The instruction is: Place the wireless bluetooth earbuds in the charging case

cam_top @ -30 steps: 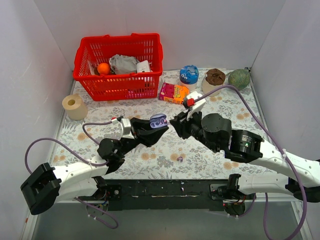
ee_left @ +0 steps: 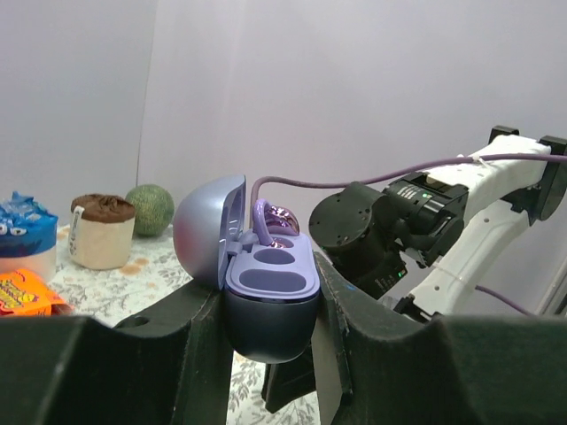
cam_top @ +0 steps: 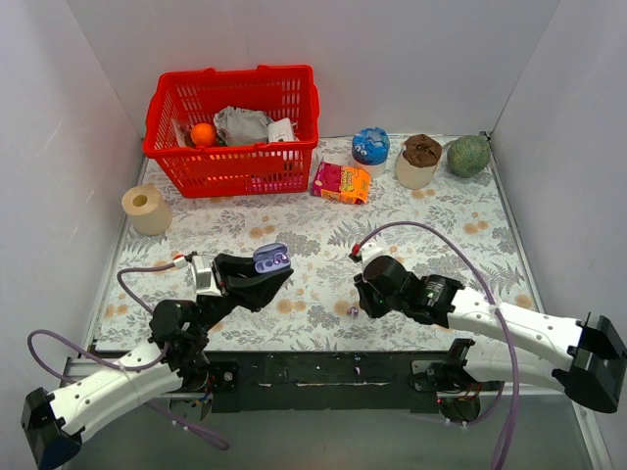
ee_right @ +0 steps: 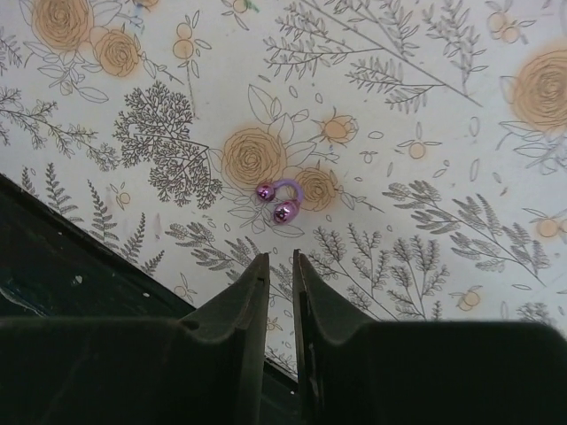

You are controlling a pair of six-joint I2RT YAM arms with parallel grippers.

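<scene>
My left gripper is shut on an open lilac charging case, held upright; in the left wrist view the case has a lilac earbud piece at its back and empty-looking wells at the front. A purple earbud with two shiny balls joined by a loop lies on the floral table near its front edge. My right gripper hangs above it, pointing down; in the right wrist view its fingertips are close together with a small gap, nothing visible between them.
A red basket stands at the back left, with a tape roll beside it. A snack bag, blue pouch, brown-topped container and green ball line the back. The table's middle is clear.
My left gripper has drawn back leftwards with the case. My right gripper has moved away from it and down toward the earbud on the table, swinging to point downward.
</scene>
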